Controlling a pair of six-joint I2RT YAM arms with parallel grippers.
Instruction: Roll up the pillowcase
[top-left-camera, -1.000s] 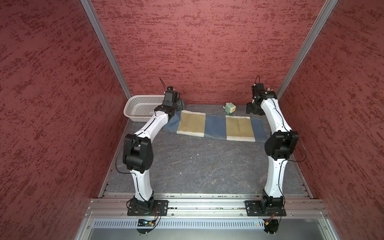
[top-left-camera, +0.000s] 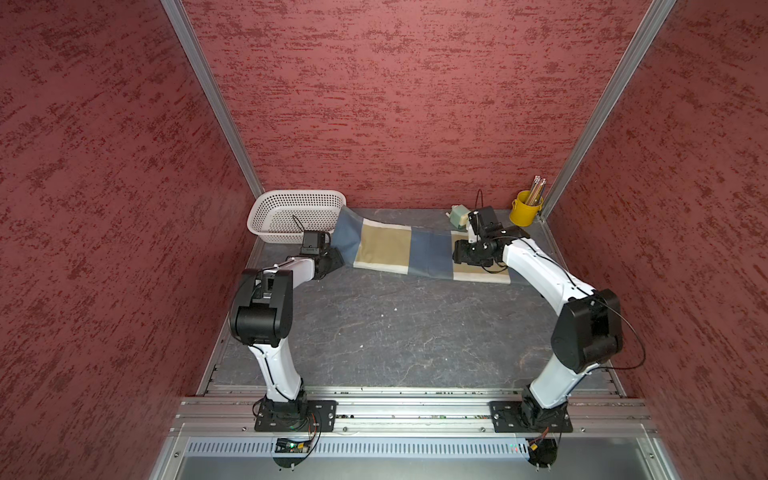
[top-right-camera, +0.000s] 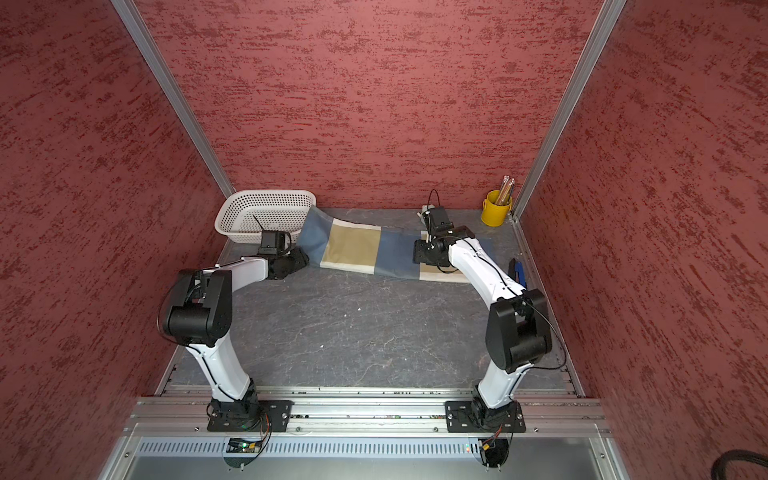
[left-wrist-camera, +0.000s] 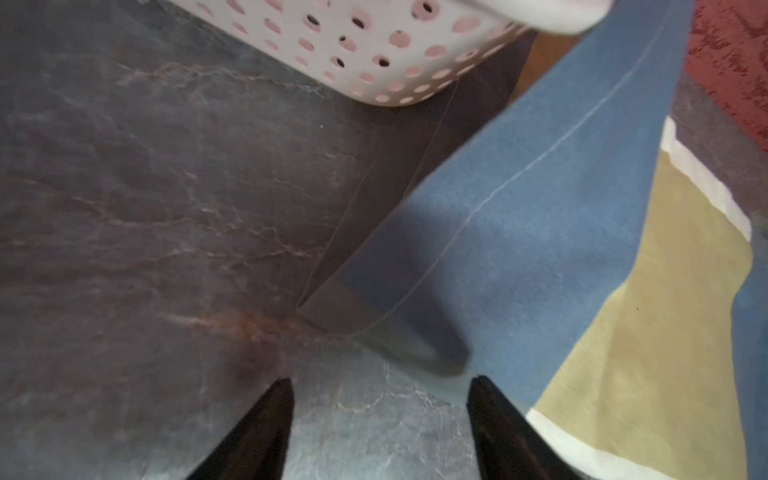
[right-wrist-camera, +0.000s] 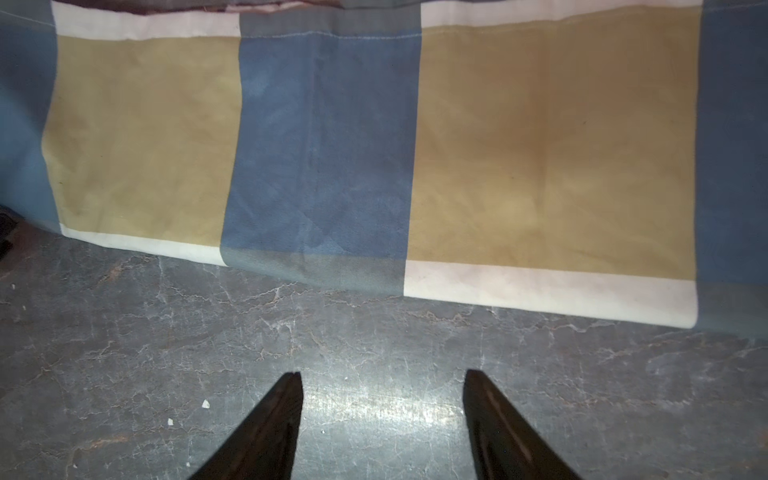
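Observation:
The pillowcase (top-left-camera: 384, 246), a long strip of blue and tan panels with white edging, lies flat across the back of the table, its left end slanting up beside the basket. My left gripper is open just short of that blue left corner, with only table between its fingers. My right gripper stands open over the right part of the cloth, its fingertips seen against bare table below the cloth's front edge in the right wrist view.
A white perforated basket (top-left-camera: 296, 197) stands back left against the cloth's end. A yellow cup (top-left-camera: 524, 212) with utensils is back right, a pale green block (top-left-camera: 457, 214) behind the cloth. The table's front half (top-left-camera: 408, 336) is clear.
Both grippers came down and forward from the back of the table to the cloth.

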